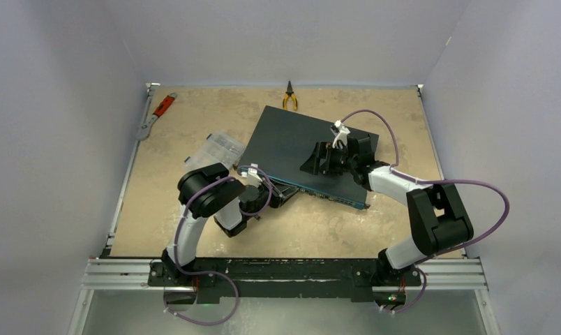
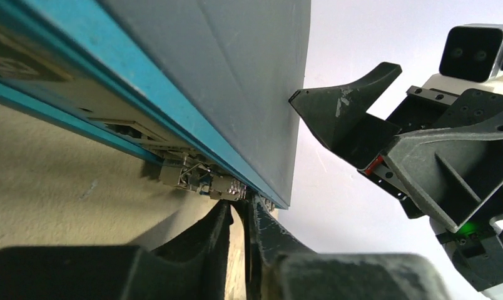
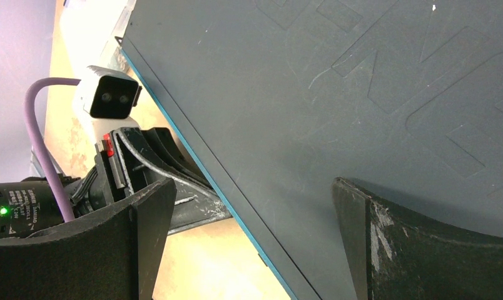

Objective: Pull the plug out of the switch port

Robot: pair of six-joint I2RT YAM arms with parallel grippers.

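The switch (image 1: 285,139) is a flat dark box with a teal front edge, lying angled on the table. Metal port parts (image 2: 196,175) show along that edge in the left wrist view; which piece is the plug, I cannot tell. My left gripper has its fingertips at these parts, parted by a narrow gap. Whether anything sits between the very tips is unclear. Above the switch's top, my right gripper stands wide open, the dark cover, its teal edge and some table showing between its fingers.
A clear plastic box (image 1: 218,150) lies left of the switch, near the left arm. Yellow-handled pliers (image 1: 289,96) lie behind the switch and a red-handled wrench (image 1: 156,115) at the far left. Table in front of the switch is bare.
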